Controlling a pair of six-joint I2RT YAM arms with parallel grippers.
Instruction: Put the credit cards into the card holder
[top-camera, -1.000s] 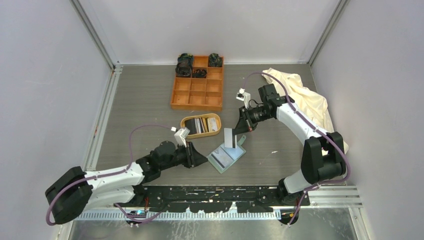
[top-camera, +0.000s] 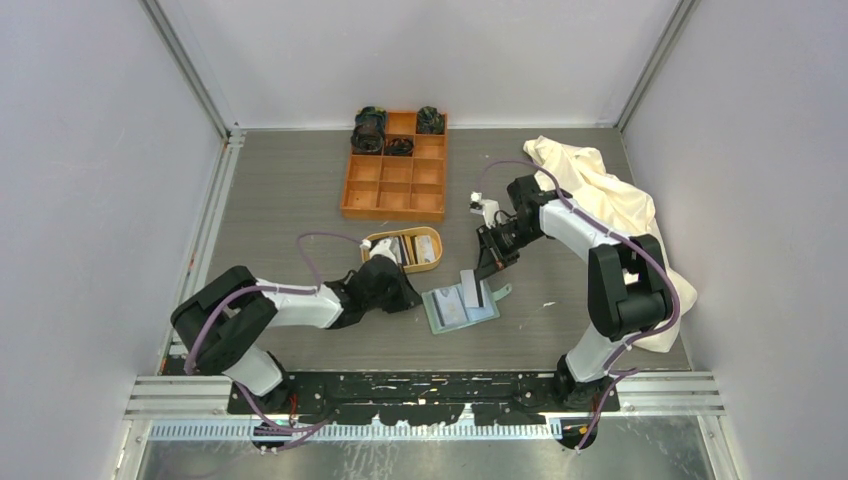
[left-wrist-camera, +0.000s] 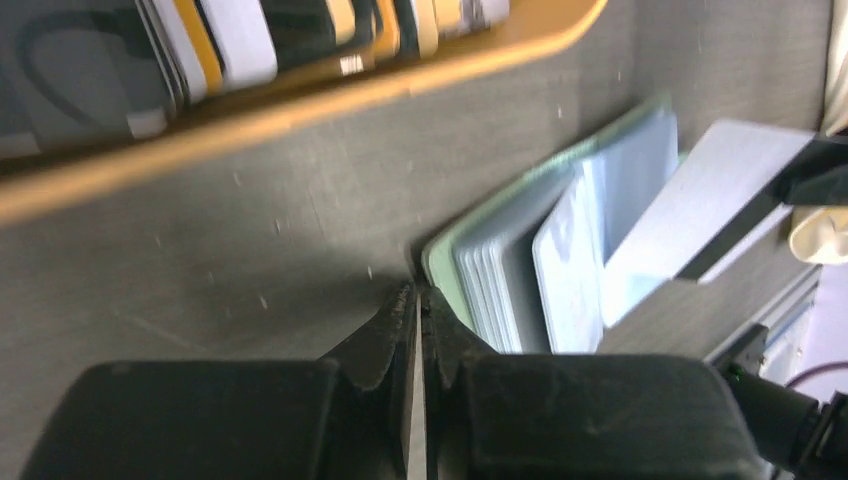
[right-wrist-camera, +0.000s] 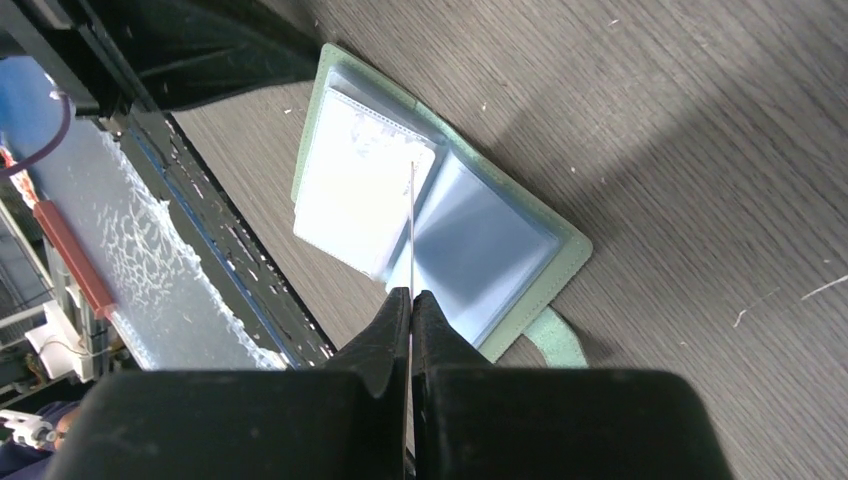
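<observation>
The pale green card holder (top-camera: 449, 308) lies opened on the table, its clear sleeves facing up. My right gripper (top-camera: 481, 276) is shut on a white card (top-camera: 468, 286) with a black stripe, held above the holder's right-hand sleeves. Seen edge-on in the right wrist view, the card (right-wrist-camera: 411, 215) stands upright over the blue-tinted sleeve (right-wrist-camera: 475, 240); whether its lower edge touches is unclear. Low at the holder's left corner is my left gripper, shut, its tips close against the green cover (left-wrist-camera: 437, 262). Nothing distinct shows between its fingers.
Behind the left gripper stands a tan oval basket (top-camera: 425, 266) holding several cards. Farther back is an orange compartment tray (top-camera: 392, 213) with dark items. Cream cloth (top-camera: 585, 172) lies at the right; the table right of the holder is clear.
My left gripper has come in from the front left to the holder's corner. The holder has turned. The right gripper has brought the card slightly forward and right.
</observation>
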